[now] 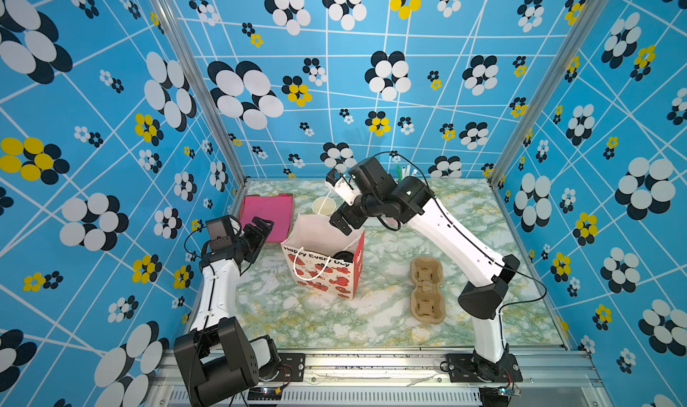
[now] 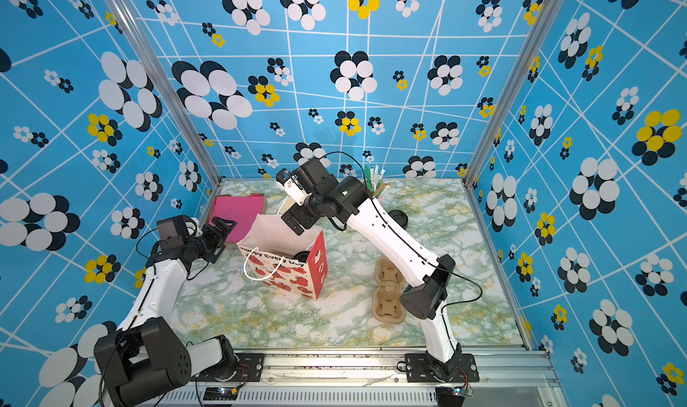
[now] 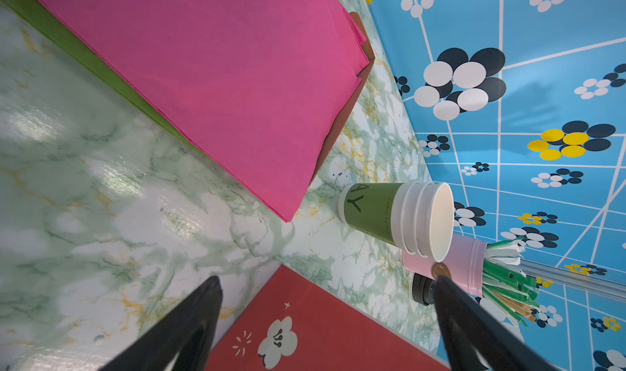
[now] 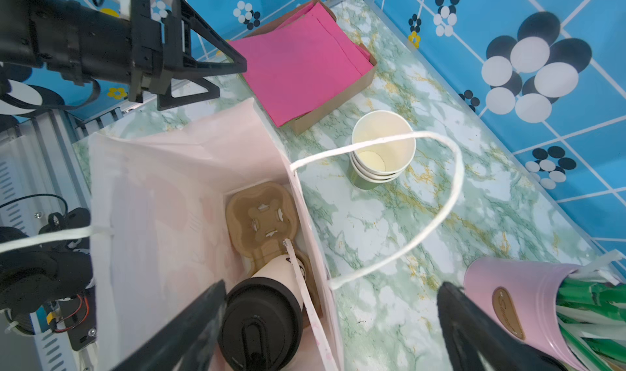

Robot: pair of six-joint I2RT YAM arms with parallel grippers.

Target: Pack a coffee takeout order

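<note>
A white paper bag with red print [image 1: 322, 272] stands open at mid-table. Inside it, in the right wrist view, are a brown cup carrier [image 4: 264, 217] and a cup with a black lid [image 4: 260, 322]. Over the bag's right rim hangs my right gripper [image 1: 342, 224], open, with its fingers apart and nothing held. My left gripper [image 1: 262, 229], also open and empty, is beside the pink paper stack [image 3: 215, 64], left of the bag. Stacked green-and-white paper cups [image 3: 397, 214] stand behind the bag. A second brown carrier [image 1: 428, 289] lies on the table to the right.
A pink holder [image 4: 515, 299] with wrapped green and white sticks stands at the back, and a black lid stack [image 2: 398, 219] sits near it. One white bag handle [image 4: 450, 194] arches out over the table. The front table area is bare.
</note>
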